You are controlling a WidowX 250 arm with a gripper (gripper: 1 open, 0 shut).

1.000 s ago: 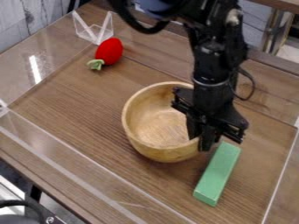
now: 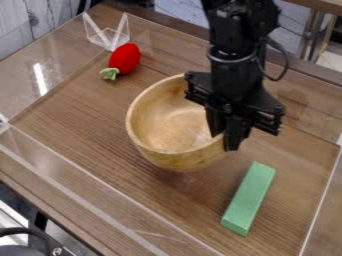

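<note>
My gripper [image 2: 234,128], black and seen in the camera view at centre right, reaches down over the right rim of a large tan bowl [image 2: 167,115] raised above the wooden table [image 2: 80,160]. Its lower parts hide that side of the rim; whether the fingers grip it is unclear. A green bar [image 2: 249,200] lies at the lower right, below the gripper and apart from the bowl.
A red object [image 2: 120,60] lies at the upper left beside a clear, angular item [image 2: 107,30]. The left and lower middle of the table are clear.
My gripper has risen and moved slightly toward the camera's left, appearing larger. The bowl has shifted left and up a little from where it was a second ago.
</note>
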